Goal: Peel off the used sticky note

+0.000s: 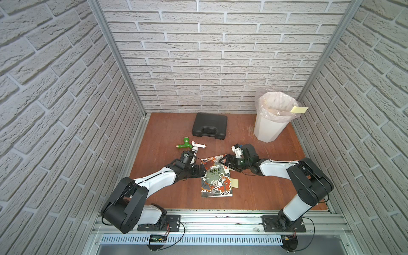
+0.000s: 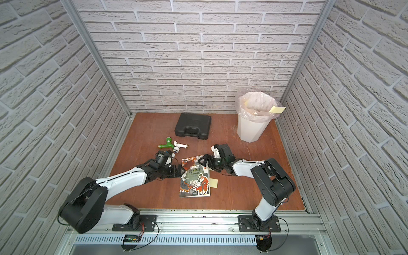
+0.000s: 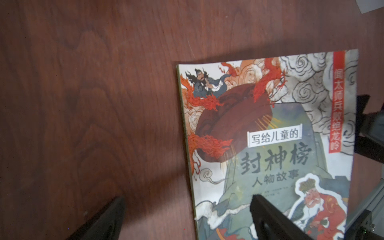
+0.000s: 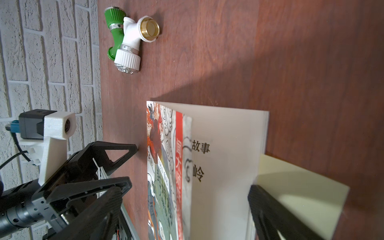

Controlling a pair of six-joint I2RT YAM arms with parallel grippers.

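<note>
An illustrated book (image 1: 216, 176) lies on the table with its cover up. In the right wrist view, the cover's free edge stands raised above a white page (image 4: 228, 152). A yellow sticky note (image 4: 304, 188) juts from the page side and also shows as a yellow sticky note (image 1: 234, 183) in the top left view. My right gripper is open over the book's right side, one finger by the note and the other beyond the cover. My left gripper is open at the book's left edge, one finger over the cover, the other over bare table.
A white bin (image 1: 272, 125) with a clear liner stands at back right, another yellow note (image 1: 299, 109) on its rim. A black case (image 1: 210, 125) lies at the back. Green and white pipe fittings (image 4: 130, 44) lie beyond the book. The table's right front is clear.
</note>
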